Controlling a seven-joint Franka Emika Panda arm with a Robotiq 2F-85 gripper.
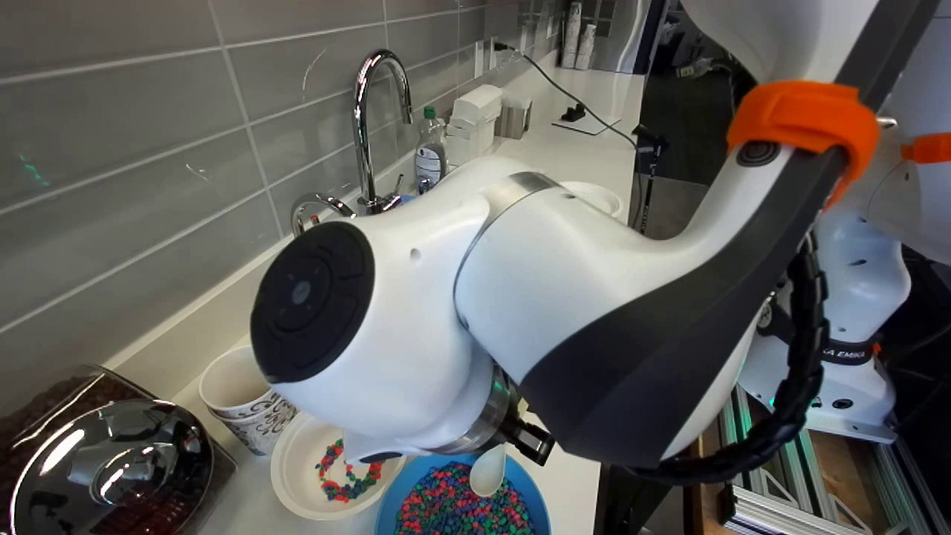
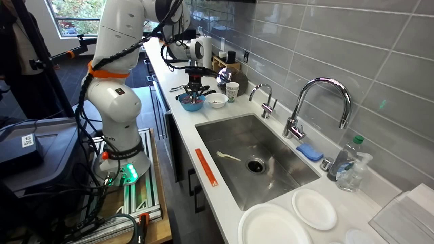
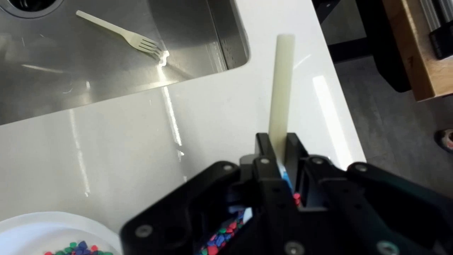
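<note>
My gripper is shut on the pale handle of a spoon. The handle sticks up beyond the fingertips in the wrist view. In exterior view 1 the white spoon bowl is over the blue bowl, which is filled with small red, green and blue pieces. The spoon's bowl looks empty on the side that shows; whether it touches the pieces I cannot tell. Beside the blue bowl stands a white bowl with a loose ring of the same pieces on its bottom.
Patterned paper cups and a shiny round lid stand near the white bowl. A fork lies in the steel sink. An orange strip lies along the counter's front edge. Counter between bowls and sink is clear.
</note>
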